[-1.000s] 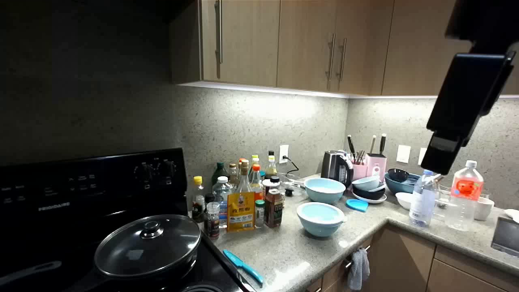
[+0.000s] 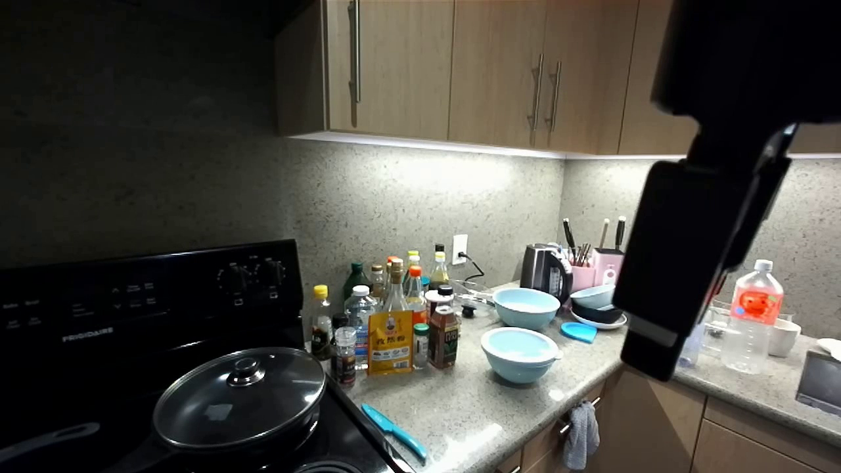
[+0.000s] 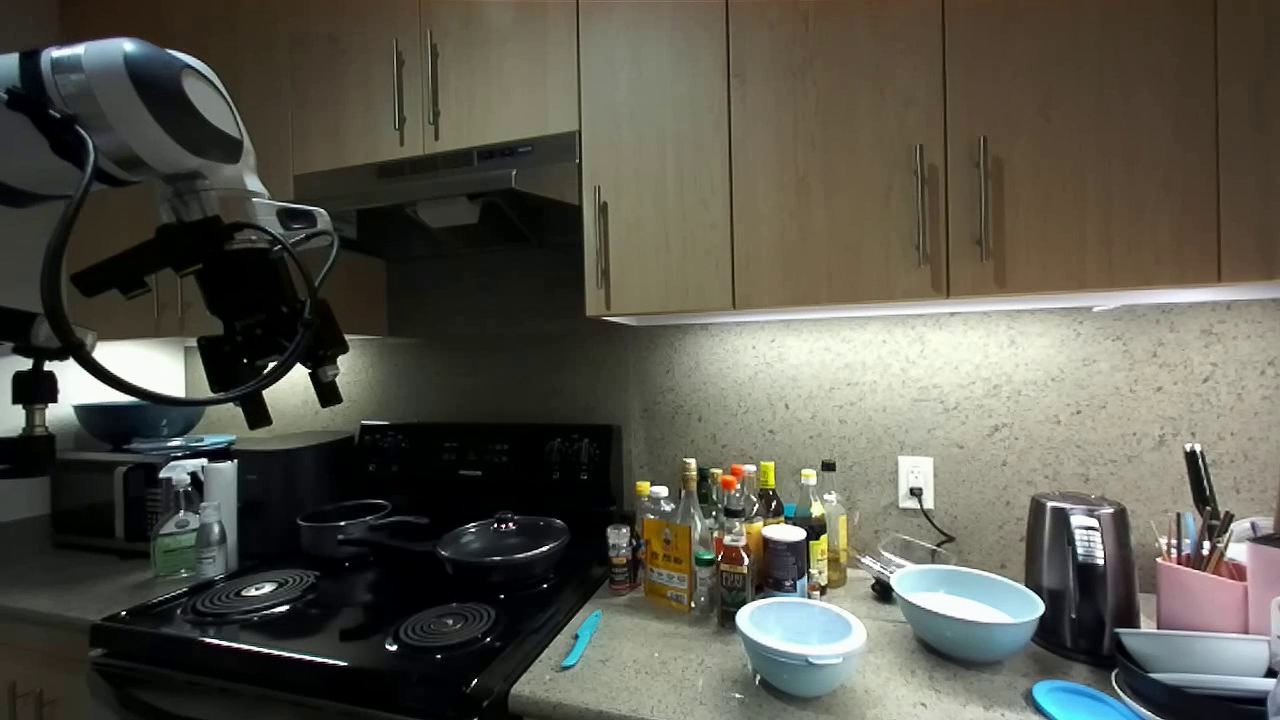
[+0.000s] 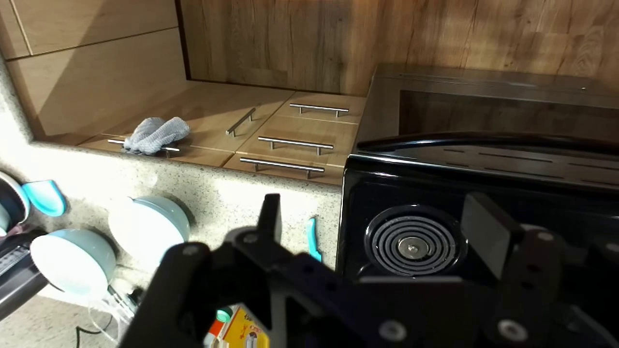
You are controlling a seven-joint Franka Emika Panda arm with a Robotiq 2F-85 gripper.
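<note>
My gripper stands wide open in the wrist view, its two fingers far apart with nothing held between them. In exterior view 2 the gripper (image 3: 290,398) hangs in the air over the left side of the stove (image 3: 348,624), well above the burners. Exterior view 1 has it large and dark at the right, close to the camera, with one finger (image 2: 678,260) hiding part of the far counter. A turquoise knife (image 3: 581,638) lies on the counter beside the stove. A lidded black pan (image 3: 504,546) sits on a rear burner.
Two light blue bowls (image 3: 801,648) stand on the counter (image 2: 465,410). Behind the knife are several bottles and a yellow packet (image 2: 390,343). A kettle (image 3: 1084,576) stands farther right. A grey cloth (image 2: 581,436) hangs from a drawer handle. The stove's front burners are bare.
In exterior view 1 my gripper has moved left and down. It now hides a darker blue bowl and much of a clear bottle on the far counter. The counter items look unmoved.
</note>
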